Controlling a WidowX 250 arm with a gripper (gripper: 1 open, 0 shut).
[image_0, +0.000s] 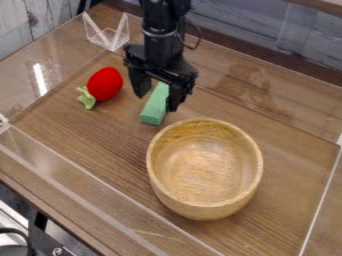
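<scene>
My gripper, black and open, hangs over the upper middle of the wooden table, its fingers spread around the top of a light green block. The block lies below it, partly behind the fingers; whether they touch it I cannot tell.
A red object with green leaves lies left of the gripper. A large tan oval bowl fills the lower right. A clear container is at the top left. The upper right of the table is clear.
</scene>
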